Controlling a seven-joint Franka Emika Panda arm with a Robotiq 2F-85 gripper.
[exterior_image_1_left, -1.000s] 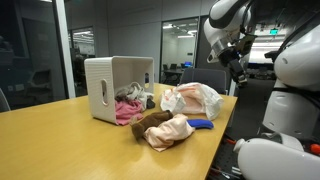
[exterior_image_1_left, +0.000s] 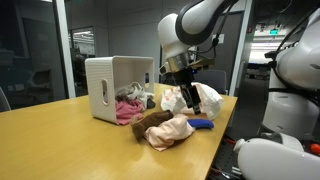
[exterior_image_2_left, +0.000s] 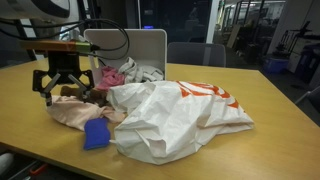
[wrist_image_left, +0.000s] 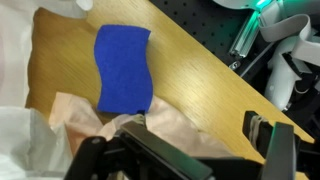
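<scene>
My gripper (exterior_image_1_left: 189, 108) hangs open above the table's near part, with nothing seen between its fingers. Close below it lies a crumpled pale pink cloth (exterior_image_1_left: 170, 133), and a brown cloth (exterior_image_1_left: 150, 122) lies against that. A blue cloth (wrist_image_left: 124, 68) rests flat on the table, beside the pink one; the second exterior view has it as a small blue patch (exterior_image_2_left: 97, 133). A white plastic bag with red print (exterior_image_2_left: 180, 117) spreads over the table next to these. Behind stands a white bin (exterior_image_1_left: 115, 85) on its side, with pink and grey cloths (exterior_image_1_left: 130, 103) at its opening.
The wooden table (exterior_image_1_left: 50, 135) is bare over its left side in the first exterior view. In the wrist view, the table edge runs past a dark perforated surface (wrist_image_left: 205, 25) with cables. Chairs stand behind the bin.
My arm has swung left and down, from the right, high beyond the bag, to just over the pink cloth. The cloths, bag and bin look unmoved.
</scene>
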